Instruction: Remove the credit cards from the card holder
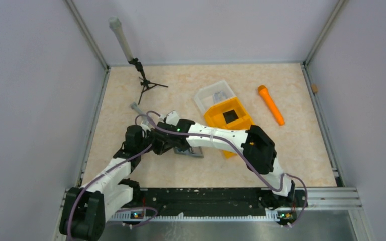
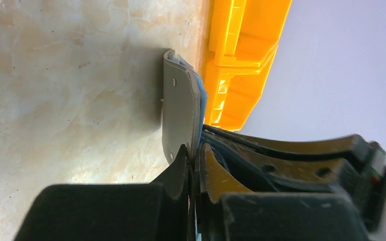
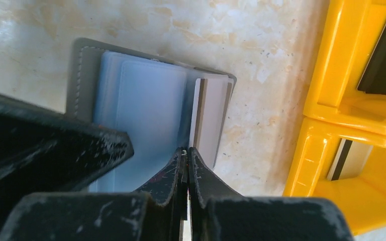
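Observation:
In the top view the grey card holder shows only partly beneath the right arm. My left gripper is shut on one end of the holder, which stands out edge-on from the fingertips in the left wrist view. Seen from the right wrist, the holder has a blue sleeve and, on its right side, a whitish card with a brown stripe. My right gripper is shut, its tips over the gap between sleeve and card; whether anything thin is pinched there cannot be made out.
A yellow bin stands right of the holder, with dark-striped flat pieces inside in the right wrist view. Behind it is a clear container. An orange microphone lies far right, a small tripod back left.

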